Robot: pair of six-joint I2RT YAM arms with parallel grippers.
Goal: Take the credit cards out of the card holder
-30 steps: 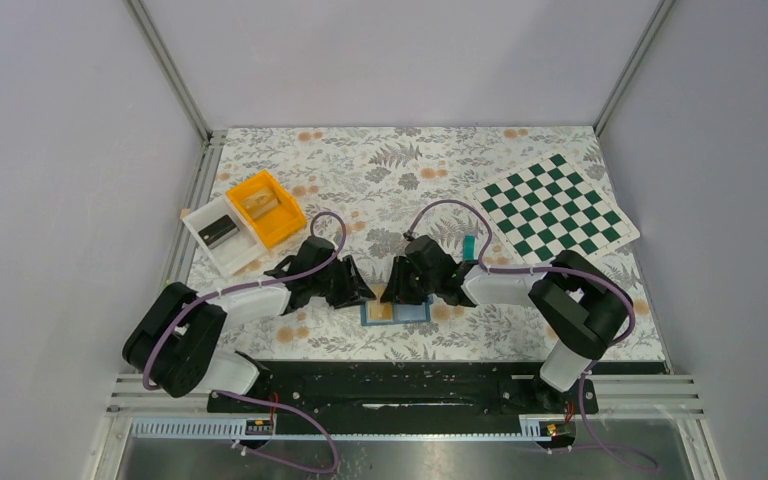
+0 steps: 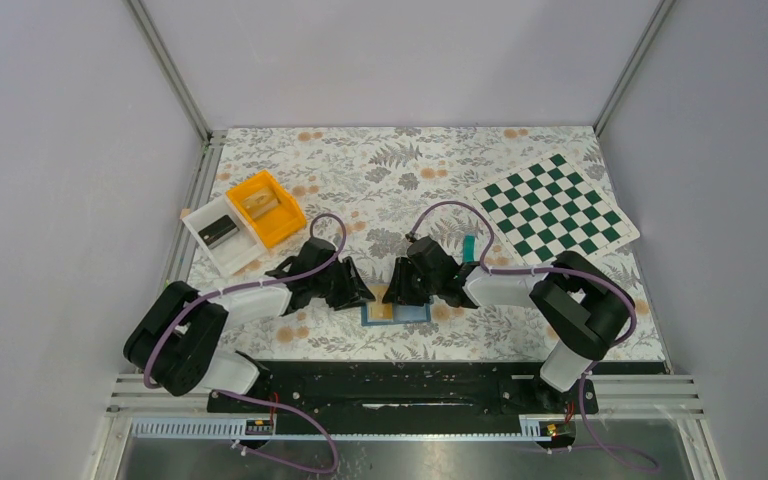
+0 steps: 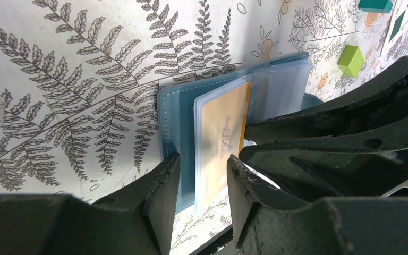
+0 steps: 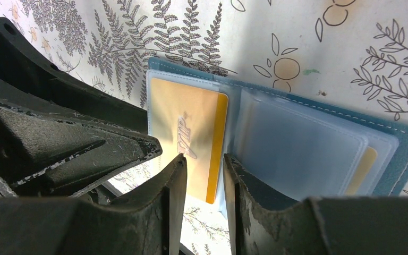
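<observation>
The blue card holder (image 2: 412, 313) lies open on the table near the front edge. In its left half, a yellow-orange card (image 4: 191, 125) sits in a clear pocket, its orange edge showing along the pocket's opening. My left gripper is part open over the holder's left side, its fingers around the pocket's outer edge. From the other side comes my right gripper, part open, its fingertips on either side of the card's orange edge. Neither is seen clamped on the card. A second clear pocket (image 4: 303, 143) fills the right half, with a pale yellow strip (image 4: 362, 169) showing at its edge.
White (image 2: 228, 263) and orange (image 2: 295, 213) bins stand at the back left. A green checkered board (image 2: 552, 212) lies at the right. Behind the right arm is a teal block (image 2: 469, 247); a lime block (image 3: 351, 61) is near. The table's back middle is clear.
My right gripper has shifted very slightly to the right. The left gripper and the holder stay nearly where they were.
</observation>
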